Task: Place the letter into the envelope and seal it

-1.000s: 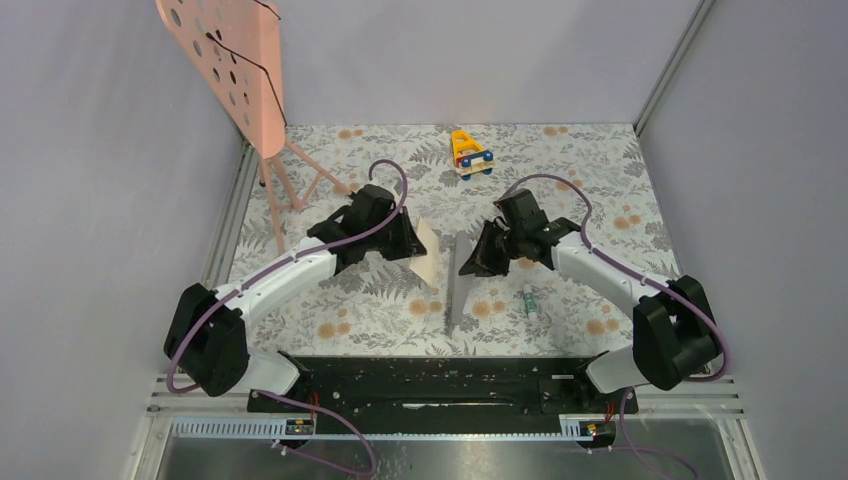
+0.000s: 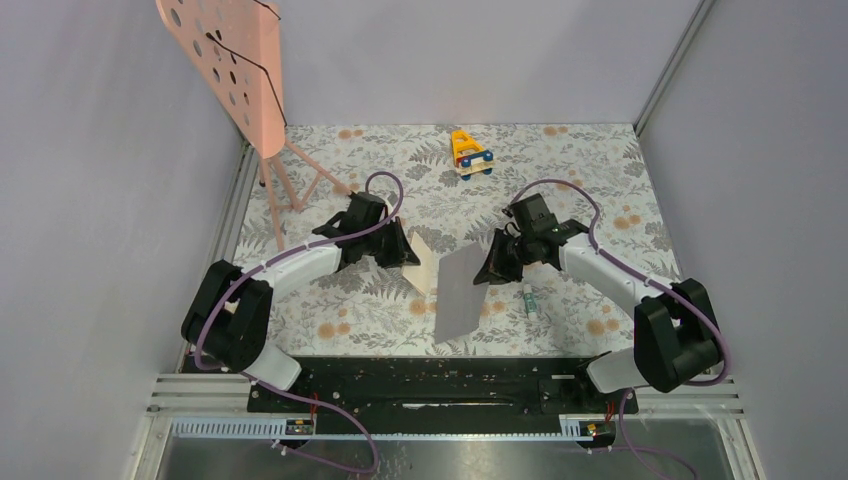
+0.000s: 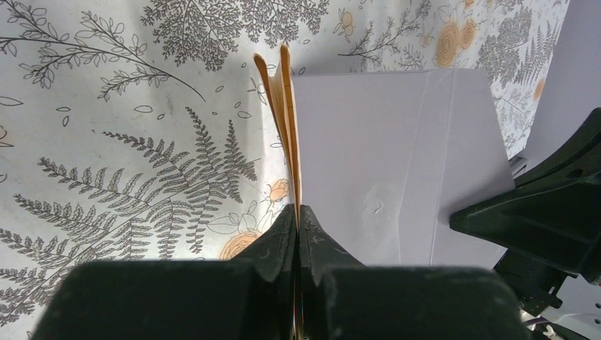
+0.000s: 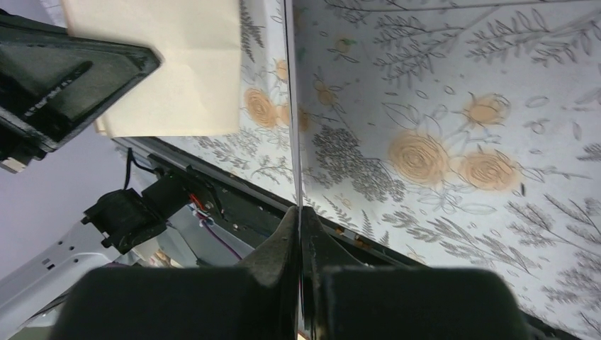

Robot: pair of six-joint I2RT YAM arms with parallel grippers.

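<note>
The cream letter (image 2: 426,268), folded into layers, is pinched at one edge by my left gripper (image 2: 412,261). Seen from the left wrist, the letter (image 3: 285,120) stands edge-on between the shut fingers, its layers slightly parted at the far end. To its right, the grey envelope (image 2: 461,300) hangs from my right gripper (image 2: 482,279), which is shut on its right side. Its broad face (image 3: 354,156) with a crease shows in the left wrist view. From the right wrist, only a thin edge of the envelope (image 4: 293,106) appears. A narrow gap separates letter and envelope in the top view.
A green and white tube (image 2: 530,302) lies just right of the envelope. Farther back is a yellow and blue toy (image 2: 470,155), and a pink perforated stand (image 2: 235,75) rises at the back left. Patterned table (image 2: 570,150) is bare at the back right.
The envelope has turned from nearly edge-on to showing its wide face upward. Over the second, my left gripper shifted slightly left with the letter, and the right one moved slightly right.
</note>
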